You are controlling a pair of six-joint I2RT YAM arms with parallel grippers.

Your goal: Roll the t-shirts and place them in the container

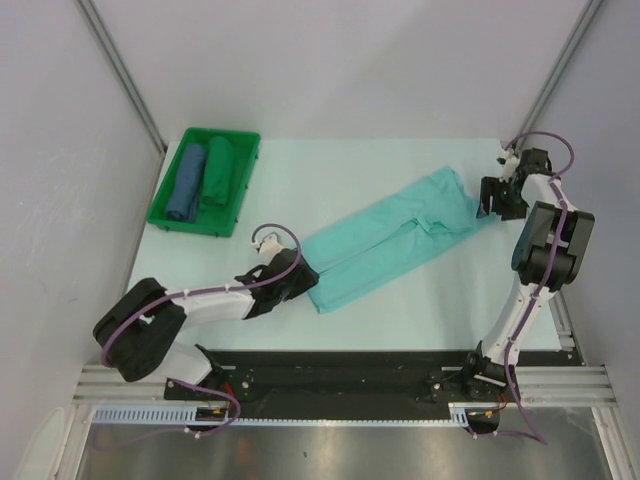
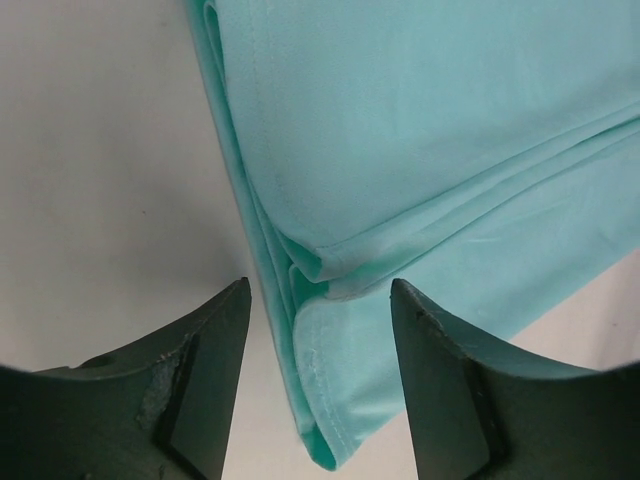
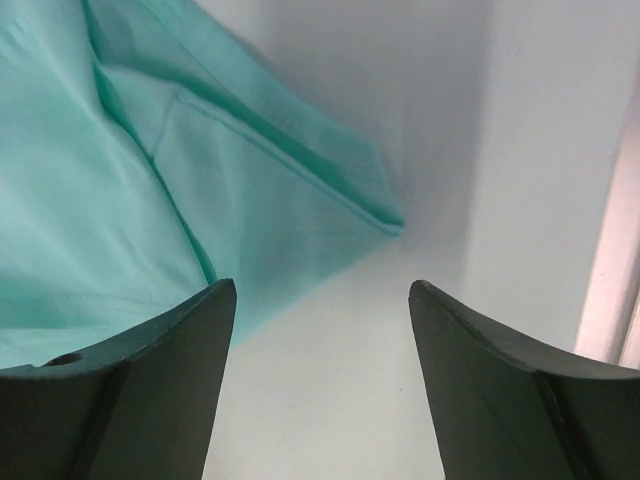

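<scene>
A turquoise t-shirt (image 1: pixel 385 262) lies folded into a long strip, slanting across the white table from lower left to upper right. At its left end, my left gripper (image 1: pixel 312 283) is open over the edge. The left wrist view shows the folded layers and a lower corner (image 2: pixel 330 440) of the shirt between and beyond the spread fingers. Around the other end, my right gripper (image 1: pixel 485 205) stands open. In the right wrist view the shirt's pointed corner (image 3: pixel 385 222) lies ahead of the fingers (image 3: pixel 215 320), with bare table between them.
A green basket (image 1: pixel 252 150) stands at the upper left, holding a rolled blue shirt (image 1: pixel 186 183) and a rolled green shirt (image 1: pixel 217 172). Bare table lies above and below the strip. A wall rises close to the right arm.
</scene>
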